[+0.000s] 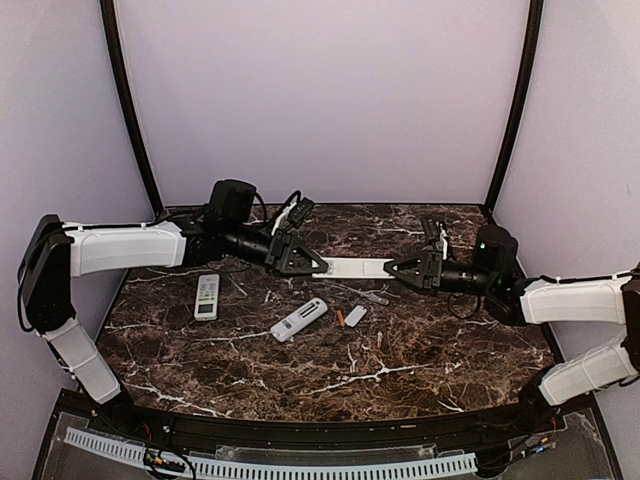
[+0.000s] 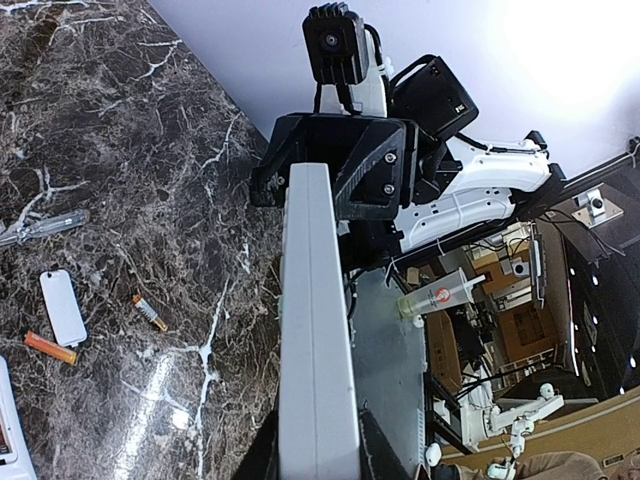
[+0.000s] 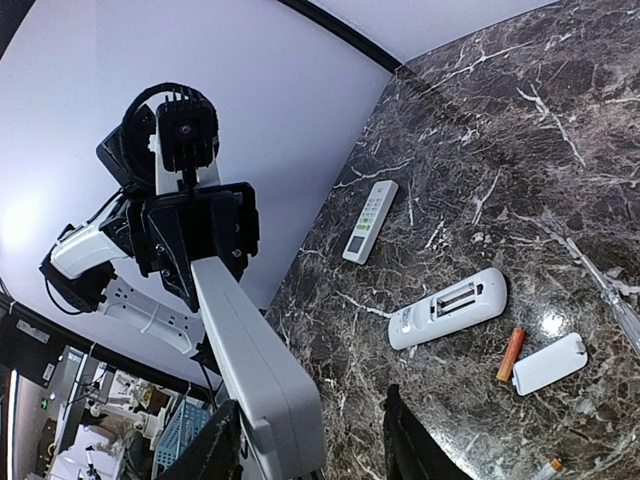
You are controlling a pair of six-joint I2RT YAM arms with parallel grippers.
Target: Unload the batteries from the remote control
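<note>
A white remote control (image 1: 355,268) is held level above the table, its left end in my left gripper (image 1: 322,267), which is shut on it. Seen from the left wrist, the narrow side of this remote (image 2: 318,320) runs away toward the right arm. At the other end stands my right gripper, part open, the remote's end near its left finger and a clear gap beside the right one. Below, another white remote (image 1: 299,319) lies with its battery slot exposed. An orange battery (image 3: 511,354) lies beside a white cover (image 3: 550,364); a second battery (image 2: 150,312) lies apart.
A third remote with a screen (image 1: 206,297) lies at the left of the marble table. A screwdriver-like tool (image 2: 45,228) rests behind the cover. The table's front and right parts look clear.
</note>
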